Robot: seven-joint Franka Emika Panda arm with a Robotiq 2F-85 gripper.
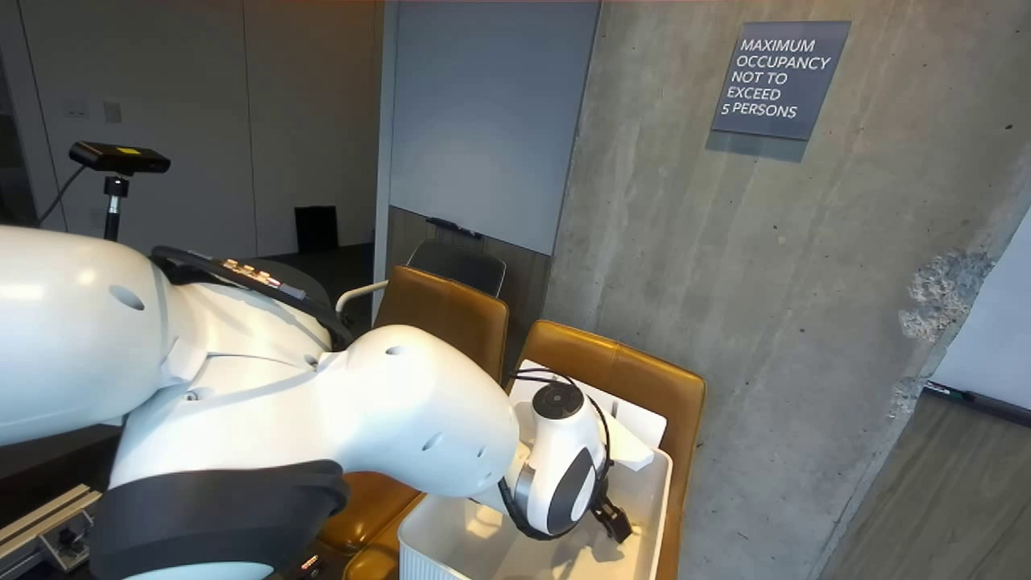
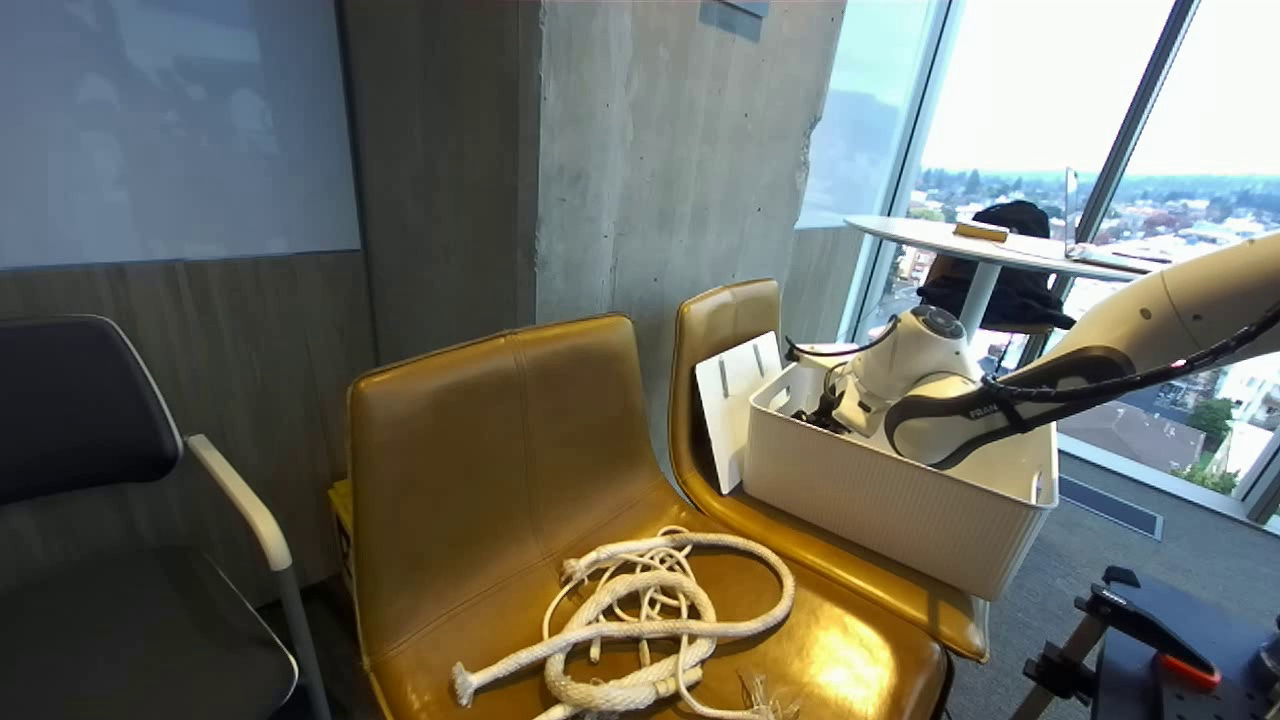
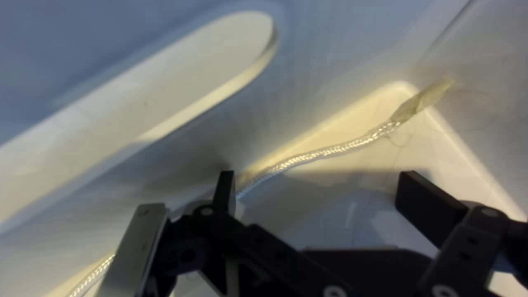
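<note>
A thin pale rope (image 3: pixel 317 156) lies along the bottom edge of the white bin, its frayed, taped-looking end (image 3: pixel 425 99) in the corner. In the wrist view my gripper stands open, one black fingertip on each side, with the rope's middle stretch passing beyond the left one. Whether finger and rope touch, I cannot tell. Exterior view 1 has the gripper (image 1: pixel 614 522) reaching down inside the bin (image 1: pixel 662 503). From the other side, the bin's ribbed wall (image 2: pixel 888 516) hides the rope and the fingertips.
Thicker white rope (image 2: pixel 636 624) lies coiled on the neighbouring tan chair. A white panel (image 2: pixel 728 402) leans between the bin and its chair's backrest. The bin's walls surround the gripper, with a slotted handle hole (image 3: pixel 163 94) close by. A concrete wall (image 1: pixel 773 319) stands behind.
</note>
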